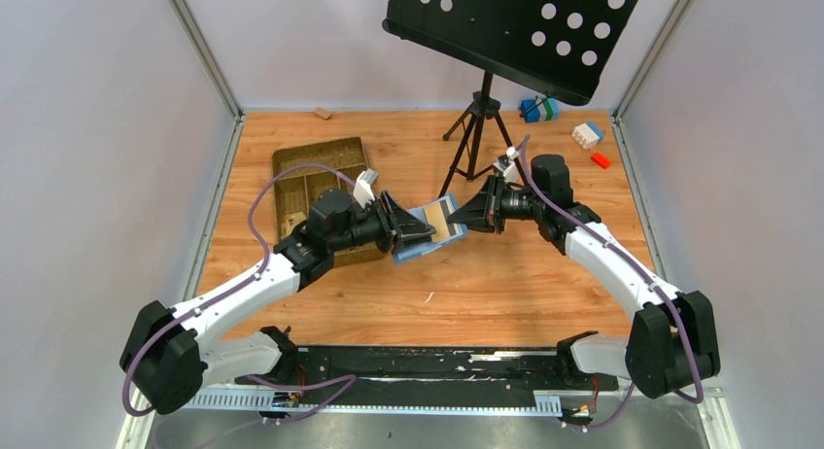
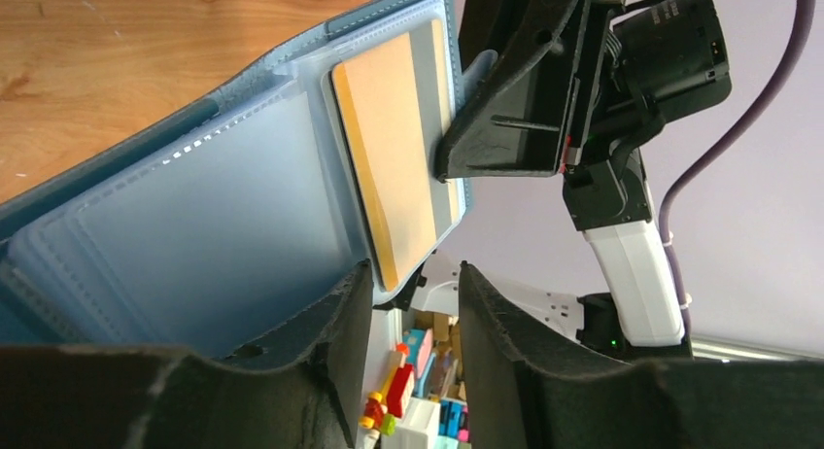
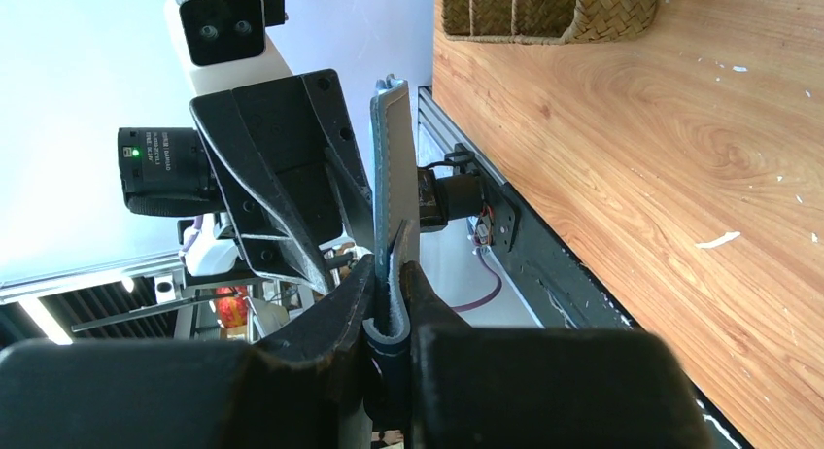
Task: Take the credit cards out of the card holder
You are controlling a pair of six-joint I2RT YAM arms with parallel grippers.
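The light-blue card holder [image 1: 413,251] is held up above the table, seen edge-on in the right wrist view. My right gripper is shut on its right-hand end. A tan card [image 2: 389,148] with a grey stripe sits in the holder's clear pocket, its yellow edge toward an empty-looking panel. My left gripper is open. Its fingertips stand apart at the card's lower corner, one close to the pocket's edge, with background showing between them. Whether that finger touches the card I cannot tell. Any further cards are hidden.
A woven divided basket [image 1: 321,155] stands on the table behind the left arm. A black music stand [image 1: 476,128] rises at the back. Toy blocks [image 1: 587,135] lie at the back right. The front middle of the table is clear apart from a white scrap.
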